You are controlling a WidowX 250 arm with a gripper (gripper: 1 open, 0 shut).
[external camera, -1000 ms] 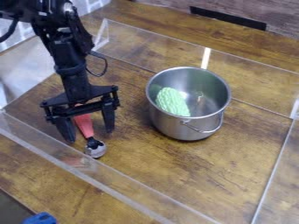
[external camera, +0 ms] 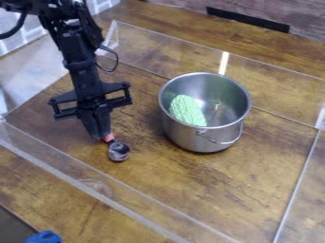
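Observation:
My black gripper hangs at the left over the wooden table, low above a small red-handled object with a shiny metal round end. The red handle is mostly hidden under the gripper, so whether the fingers are shut on it I cannot tell. To the right stands a steel pot with a pale green ribbed object inside.
The table is clear at the front right and at the back. A blue object shows at the front left corner. A dark edge runs along the back right.
My gripper now covers more of the red handle, and its fingers look closer together. The metal end has shifted right and up, toward the pot.

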